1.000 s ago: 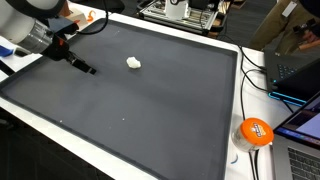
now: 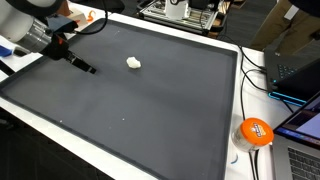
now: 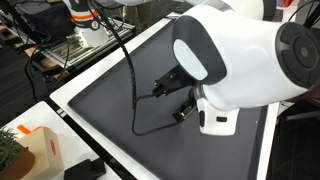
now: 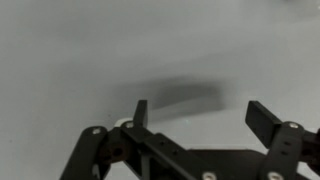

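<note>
My gripper is open in the wrist view, its two black fingers wide apart with only bare grey surface between them. From the first exterior view, the gripper [image 2: 90, 70] hangs low over the left part of the dark grey board [image 2: 165, 115]. A small whitish crumpled object [image 2: 133, 62] lies on the board, apart from the gripper and towards the far edge. In the second exterior view the white arm covers much of the board, and the dark gripper fingers [image 3: 182, 110] show beneath it.
An orange-lidded jar [image 2: 253, 134] stands on the white table right of the board, near a laptop [image 2: 298, 158]. Cables run along that side. A potted plant [image 3: 12, 150] is at the left in the second exterior view. The board's middle and right are clear.
Hardly anything differs: the arm at the left has shifted very slightly, and the whitish object stays where it was.
</note>
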